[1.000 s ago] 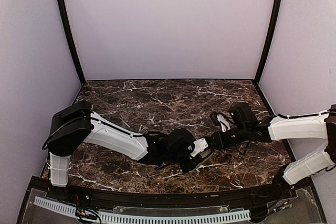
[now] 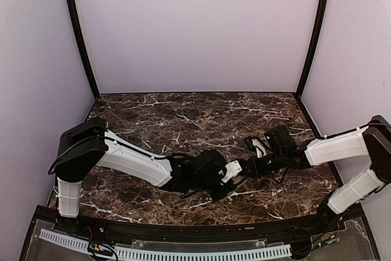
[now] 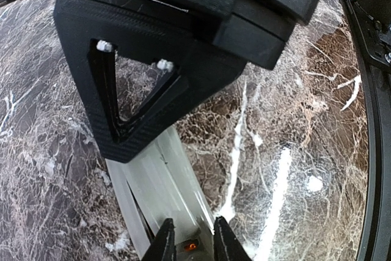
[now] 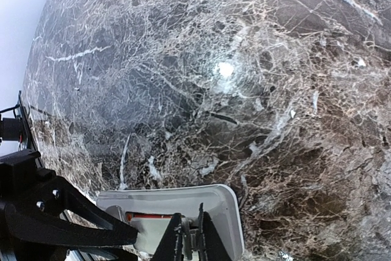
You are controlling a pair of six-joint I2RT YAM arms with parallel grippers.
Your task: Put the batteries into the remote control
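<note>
A pale plastic remote (image 3: 164,181) with its battery bay exposed lies beneath both grippers, near the front of the table. My left gripper (image 2: 223,187) is low at the remote; in the left wrist view its fingertips sit over the bay's lower end, by a small orange bit. My right gripper (image 2: 250,169) is close beside it, its black body crossing over the remote's far end. In the right wrist view a red-and-black battery (image 4: 146,216) shows in the bay (image 4: 217,203), and fingertips are at a metallic piece there. How far either gripper is open is unclear.
The dark marble table (image 2: 183,114) is clear behind and to either side of the arms. Pale walls surround it, and a black frame edge (image 2: 153,230) runs along the front.
My right arm has shifted slightly down and left since a second ago, closer to the remote. The left arm looks nearly unchanged.
</note>
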